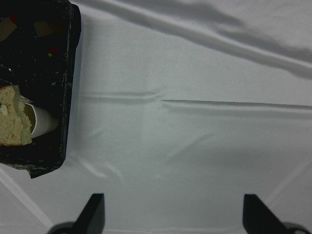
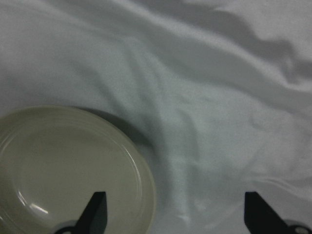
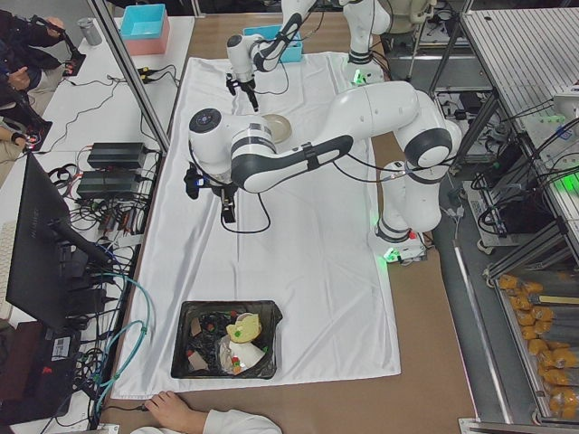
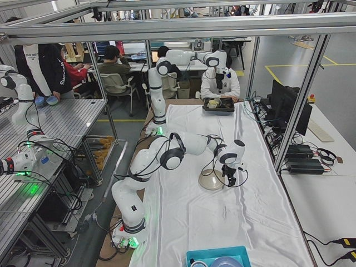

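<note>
A beige plate [image 2: 73, 165] lies on the white cloth [image 3: 271, 253]; my right gripper is open above its right edge, nothing between the fingers. My left gripper is open over bare cloth, beside a black tray [image 3: 190, 339]. In the left wrist view the tray holds a spongy piece [image 1: 12, 119], a white cup [image 1: 44, 122] and small scraps.
A blue bin [image 4: 236, 253] with bowls stands at the cloth's far end from the black tray. Monitors and cables line one side, a metal table the other. A person's hand [image 3: 167, 407] rests beside the tray's end of the table.
</note>
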